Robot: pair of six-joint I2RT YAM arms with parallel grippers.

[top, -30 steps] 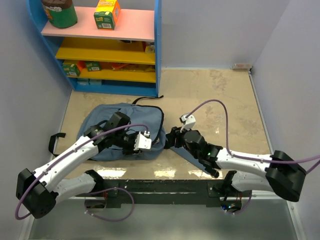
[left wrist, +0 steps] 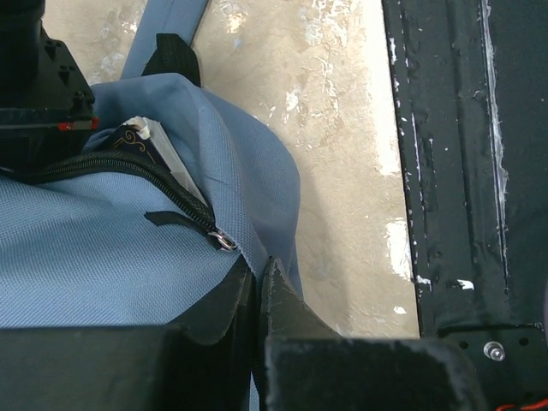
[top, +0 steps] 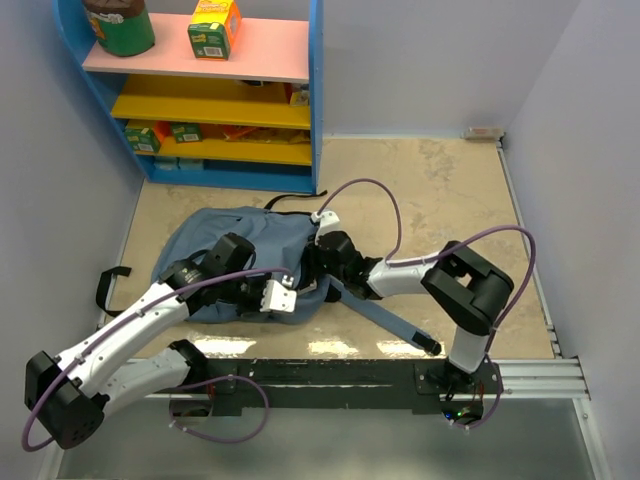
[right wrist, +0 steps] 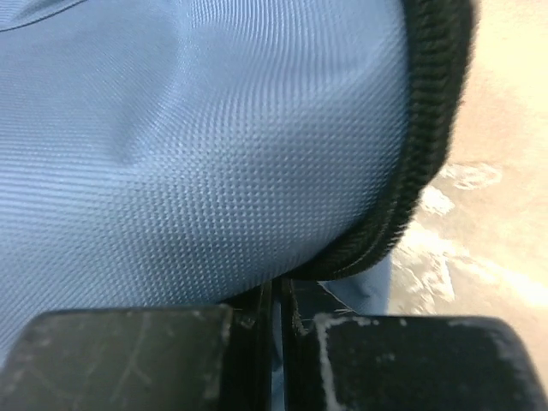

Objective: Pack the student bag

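The blue student bag (top: 215, 235) lies flat on the table, its zipped opening to the right. In the left wrist view, my left gripper is shut on the bag's fabric at the opening's edge, beside the zipper pull (left wrist: 224, 241). A dark-covered book (left wrist: 163, 150) shows inside the opening. My right gripper is at the upper flap, under its black zipper edge (right wrist: 377, 227). Its fingers (right wrist: 300, 334) stand close together with a thin gap; the fabric hides their tips, so a hold on the flap cannot be made out.
Behind the bag stands a blue shelf unit (top: 317, 110) with boxes and a brown-green can (top: 124, 30). A blue strap (top: 385, 320) lies to the bag's right. Bare table (top: 450, 200) is free at the back right.
The right arm has moved left from beside the bag, bringing its gripper to the flap's edge at the opening. The flap's right edge has shifted slightly; the left arm is nearly still.
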